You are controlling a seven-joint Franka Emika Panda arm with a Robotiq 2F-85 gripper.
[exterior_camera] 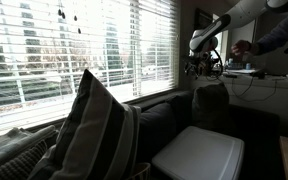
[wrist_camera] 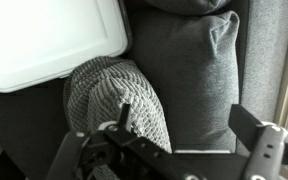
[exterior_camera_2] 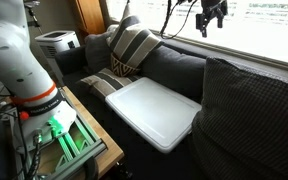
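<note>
In the wrist view my gripper stands open, its two dark fingers wide apart with nothing between them. Below it lie a dark grey couch cushion [wrist_camera: 199,75], a textured grey pillow [wrist_camera: 114,95] and the corner of a white lidded bin [wrist_camera: 44,40]. Exterior view 1 shows the gripper [exterior_camera: 196,66] high up in front of the window, well above the couch, blurred and dark. The white bin [exterior_camera_2: 154,108] rests flat on the couch in exterior view 2. The gripper [exterior_camera_2: 212,20] hangs above and behind it there.
Striped pillows [exterior_camera_2: 134,48] lean at one end of the couch, and a large dark pillow [exterior_camera_2: 246,110] fills the other. Window blinds [exterior_camera: 74,50] run behind it. A person's arm [exterior_camera: 279,38] reaches in beside the robot arm [exterior_camera: 229,20].
</note>
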